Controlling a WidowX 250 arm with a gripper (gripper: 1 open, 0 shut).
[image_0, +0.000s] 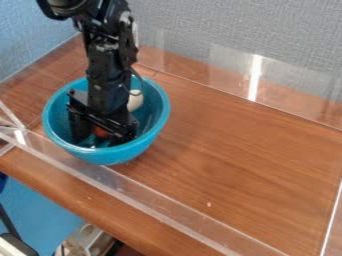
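Note:
A blue bowl (144, 140) sits on the wooden table at the left. My black gripper (104, 125) reaches down inside it, open, with its fingers low in the bowl. A small orange-red object (102, 133) shows partly between and behind the fingers, mostly hidden. The orange-red object's pale stem (135, 100) lies at the bowl's right inner side, partly behind the arm.
The wooden table (247, 165) is clear to the right of the bowl. Transparent edging runs along the table's front and back, with a grey wall behind. Blue floor shows at the lower left.

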